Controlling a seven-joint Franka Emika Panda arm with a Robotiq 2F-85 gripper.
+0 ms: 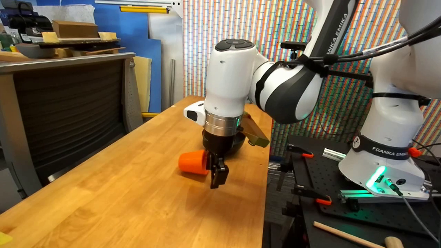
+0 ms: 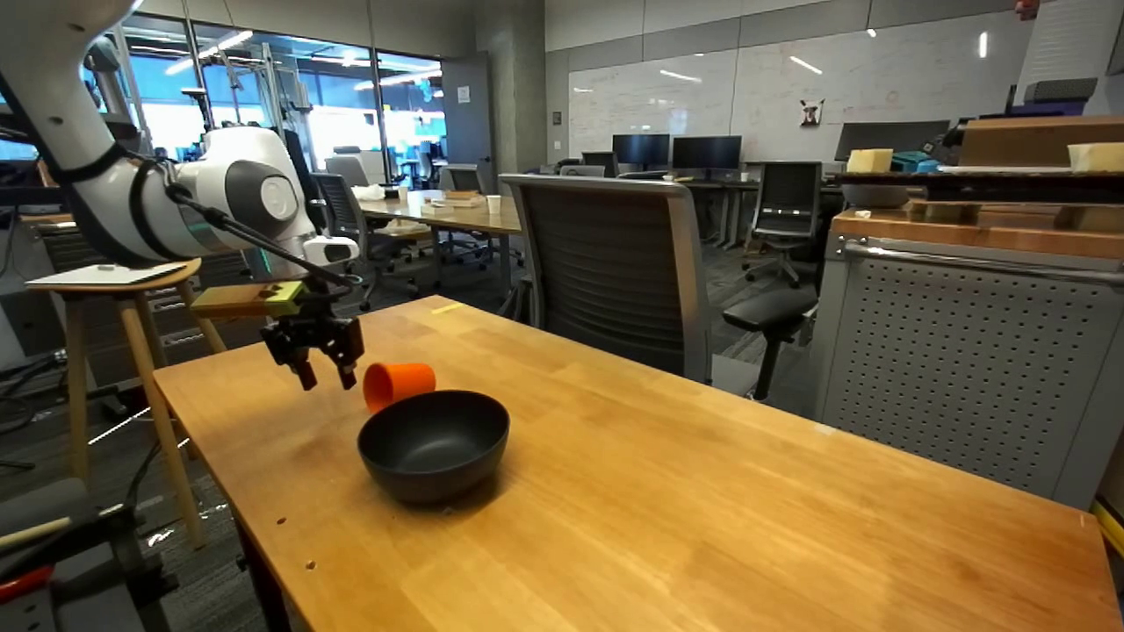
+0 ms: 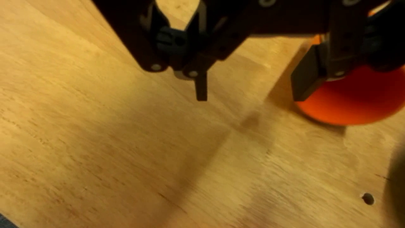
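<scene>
An orange cup [image 1: 191,161] lies on its side on the wooden table, its open end turned towards my gripper [image 1: 218,182]. In exterior view 2 the cup [image 2: 408,381] rests just behind a black bowl [image 2: 437,448], partly hidden by it. The gripper [image 2: 327,377] hangs beside the cup, its two fingertips apart with nothing between them. From the wrist, bare wood shows between the fingers, and one finger overlaps the cup's mouth [image 3: 353,104]; whether it touches cannot be told.
A dark curved shape, likely the bowl [image 3: 397,186], enters the wrist view at the right edge. Wide bare table [image 2: 738,495] extends away from the bowl. An office chair [image 1: 70,103] stands along the far long side.
</scene>
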